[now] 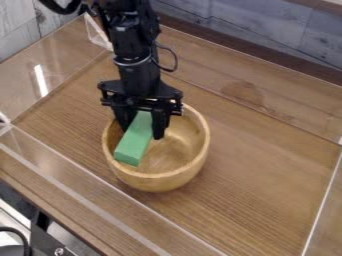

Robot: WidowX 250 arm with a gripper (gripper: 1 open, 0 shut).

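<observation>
A tan round bowl (181,160) sits on the wooden table, left of centre. Over its left part is my black gripper (140,118), reaching down from the top and shut on a green block (134,142). The block slants down inside the bowl, its lower end near the left wall. The fingertips are partly hidden by the block and the gripper's body.
The wooden table (261,190) is clear to the right and front of the bowl. A grey wall (267,40) runs along the back, and a pale edge borders the left side.
</observation>
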